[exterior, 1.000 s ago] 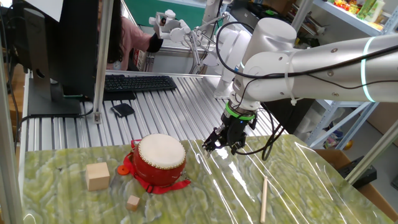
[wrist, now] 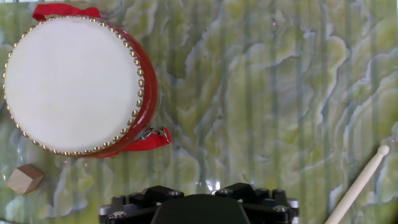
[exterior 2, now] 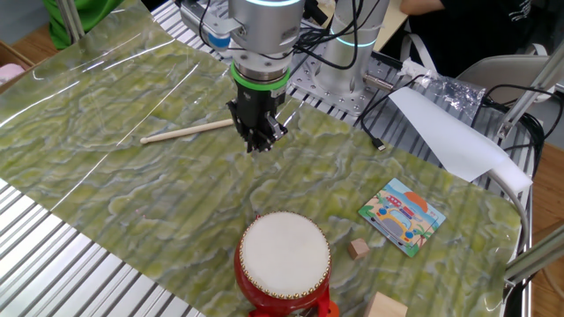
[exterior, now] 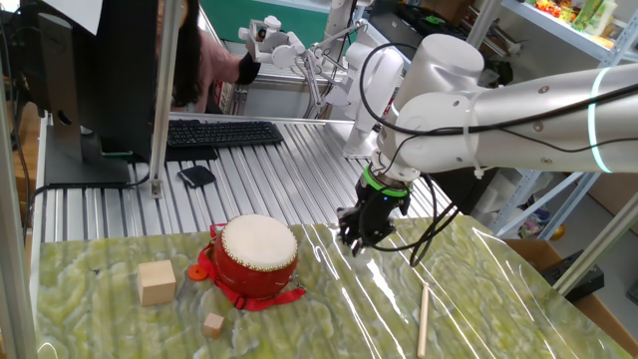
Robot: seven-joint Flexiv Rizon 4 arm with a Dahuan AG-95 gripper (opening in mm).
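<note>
A red drum (exterior: 257, 261) with a pale skin and brass studs stands on the green marbled cover, a red strap around its base. To one side lies a pale wooden drumstick (exterior 2: 187, 132), clear of the drum. My gripper is black, and its two fingers stand apart at the bottom of the wrist view, with nothing seen between them. It hangs above the cover between drum and stick, touching neither. In the wrist view the drumstick's rounded tip shows at lower right; its other end is cut off.
Close to the drum are a small wooden cube (exterior 2: 358, 248) and a larger wooden block (exterior: 157, 283). A colourful picture card (exterior 2: 403, 217) lies flat nearby. White sheet (exterior 2: 454, 132) and cables lie by the arm's base. Between drum and drumstick the cover is bare.
The gripper has turned and shifted slightly right in exterior view 1, so its fingers look closer together there. Drum, blocks and drumstick have stayed put.
</note>
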